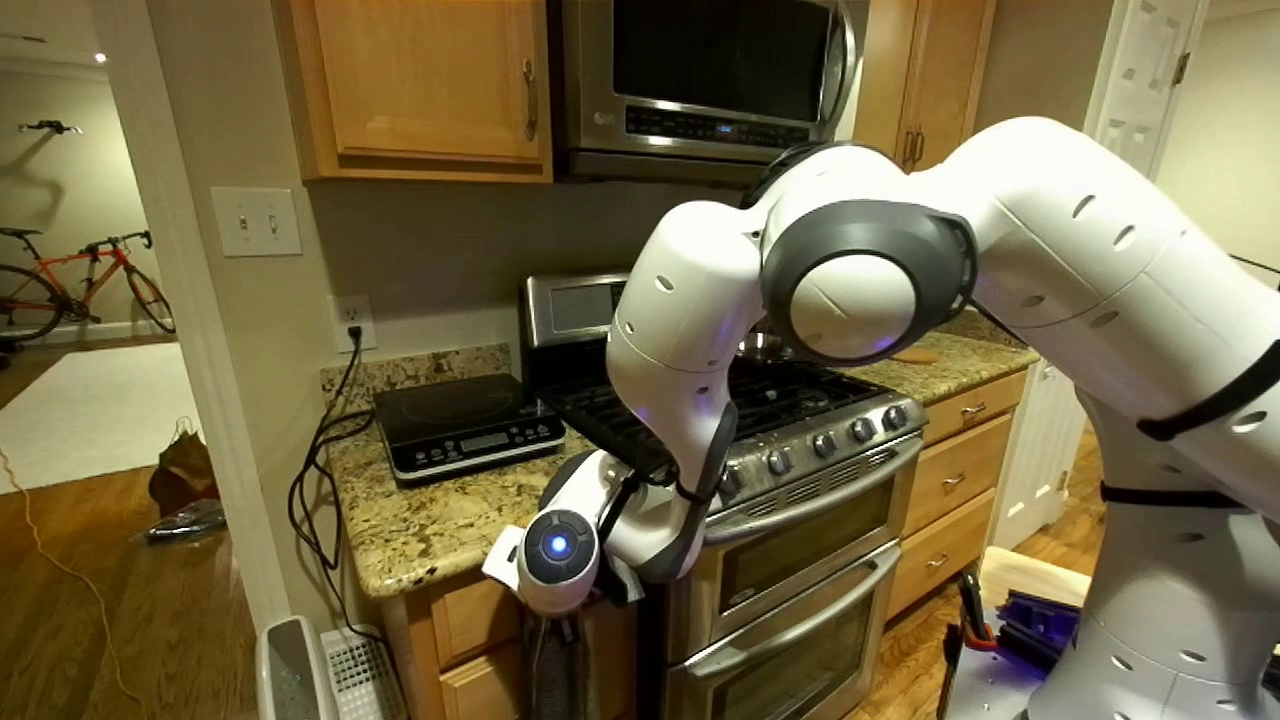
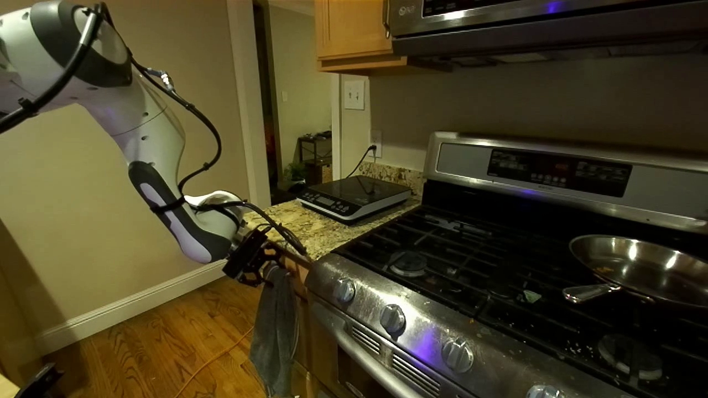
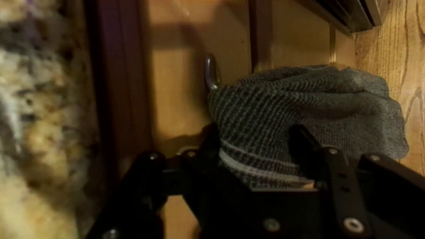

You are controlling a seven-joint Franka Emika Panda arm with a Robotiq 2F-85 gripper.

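Note:
A dark grey towel (image 3: 263, 115) with pale stripes near one end hangs in front of the drawers at the counter's end. In the wrist view its upper part lies beside a metal drawer handle (image 3: 211, 71); whether it is looped through cannot be told. My gripper is partly open, one finger on each side of the towel, with cloth in the gap. Whether the pads press on it is unclear. From the side, the gripper (image 2: 260, 262) is at the top of the hanging towel (image 2: 273, 331). In exterior view 1 my hand covers the towel's top.
Close by is the granite counter edge (image 1: 396, 576), with a black portable cooktop (image 1: 462, 426) on top. The stove (image 1: 780, 480) stands beside the drawers; a steel pan (image 2: 637, 265) sits on its grates. Open wooden floor (image 2: 166, 331) lies in front.

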